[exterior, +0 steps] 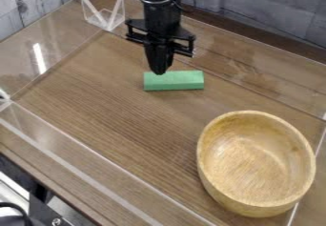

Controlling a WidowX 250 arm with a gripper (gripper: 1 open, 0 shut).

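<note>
A green rectangular block [173, 81] lies flat near the middle of the wooden table [102, 125]. The black gripper [159, 56] hangs just behind and above it, its fingers pointing down, apart from the block as far as the view shows. Whether it is open or shut is hard to make out at this size.
A large yellow bowl [254, 164] stands at the front right. The table is clear to the left and in front of the block. Clear plastic pieces sit along the left edge, and a black cable lies at the lower left corner.
</note>
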